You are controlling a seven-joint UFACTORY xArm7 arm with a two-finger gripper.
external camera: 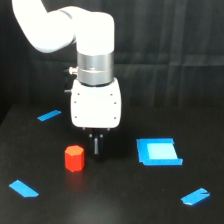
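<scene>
A red hexagonal block stands on the dark table, left of the gripper. My gripper hangs below the white wrist with its dark fingers close to the table, just right of the block and apart from it in the picture. Against the black background the fingers are hard to make out, so how its fingers stand is unclear. No object shows at the fingertips.
Blue tape frames a pale square on the right side. Blue tape strips lie at the left front, right front and left back. The front middle of the table is clear.
</scene>
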